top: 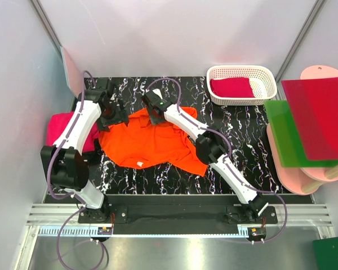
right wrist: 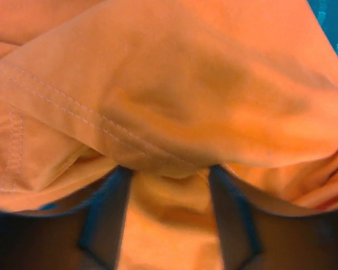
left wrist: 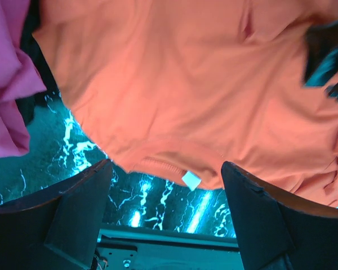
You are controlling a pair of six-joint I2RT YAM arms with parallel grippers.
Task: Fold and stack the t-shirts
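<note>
An orange-red t-shirt (top: 149, 143) is spread, rumpled along its far side, across the middle of the dark marbled table. Its neckline with a white label (left wrist: 191, 180) lies toward the front edge. My left gripper (top: 118, 121) hangs over the shirt's left part; in the left wrist view its fingers stand wide apart with no cloth between them. On the shirt's far middle is my right gripper (top: 155, 122). The right wrist view shows its fingers (right wrist: 108, 211) apart, with a stitched hem fold (right wrist: 152, 154) at the tips; no firm hold on it shows.
A crimson cloth (top: 55, 129) lies folded at the left edge. At the back right, a white basket (top: 216, 72) holds a folded red cloth (top: 232, 88). Red and green boards (top: 321, 121) stand at far right. Between shirt and boards the table is mostly bare.
</note>
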